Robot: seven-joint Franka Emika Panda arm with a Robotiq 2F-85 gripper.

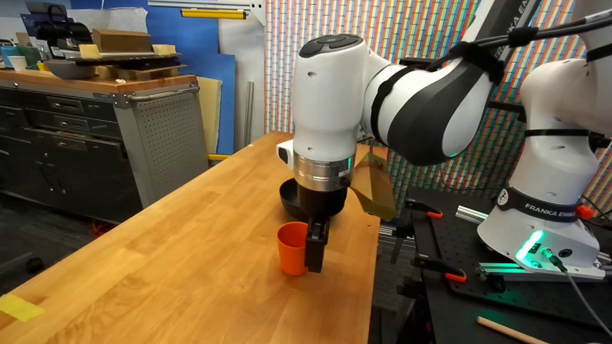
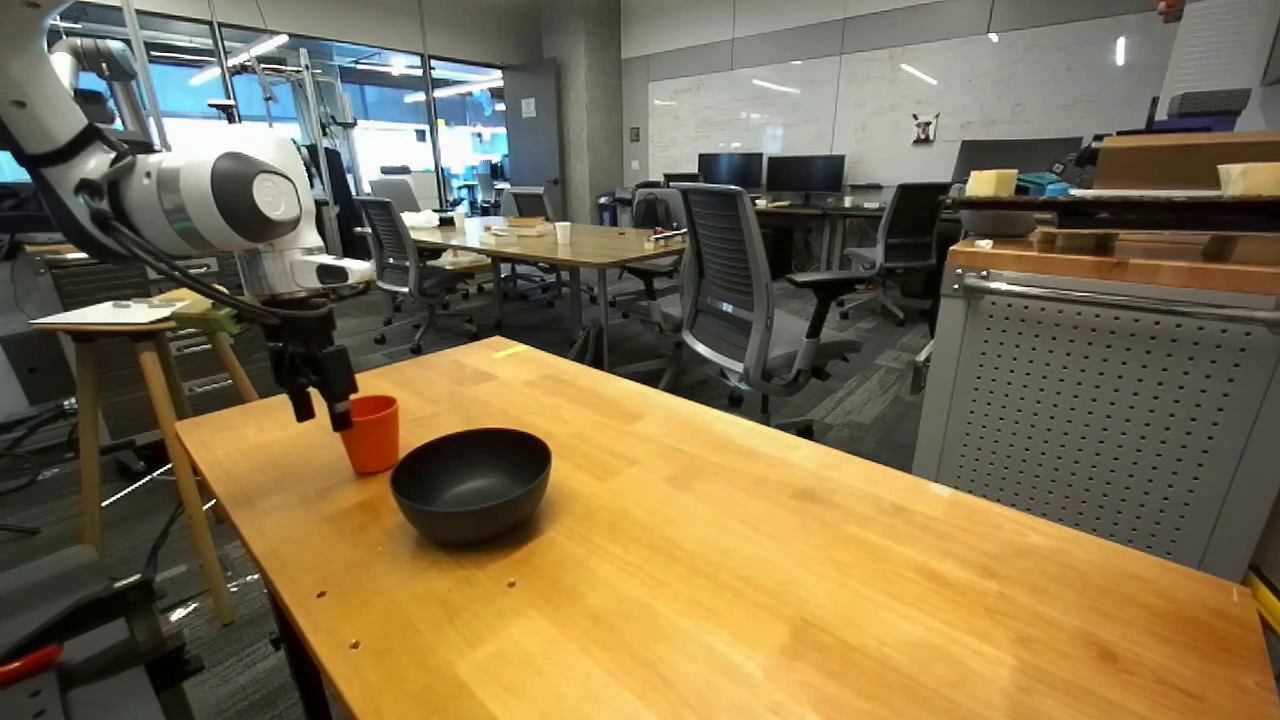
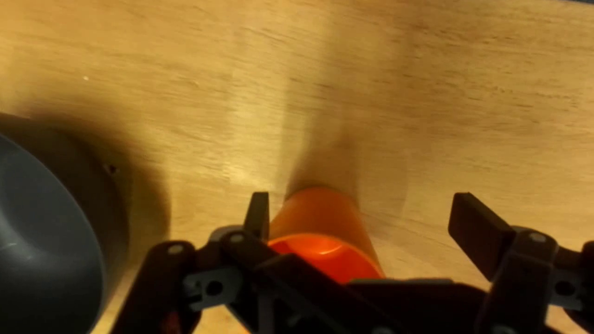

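Observation:
An orange cup (image 1: 292, 250) stands upright on the wooden table, close to a black bowl (image 2: 471, 486). My gripper (image 2: 323, 416) is low beside the cup, fingers pointing down. In the wrist view its fingers are wide open, and the cup (image 3: 320, 217) shows between the two fingers, nearer the left one; part of it is hidden behind the gripper's body. I cannot tell whether a finger touches the cup. At the left edge of the wrist view the bowl (image 3: 44, 239) is only partly visible.
The wooden table (image 1: 189, 252) is otherwise clear, with wide free room on the side away from the robot base (image 1: 539, 223). A yellow tape piece (image 1: 20, 307) marks its near left corner. A grey tool cabinet (image 2: 1092, 408) stands apart from the table.

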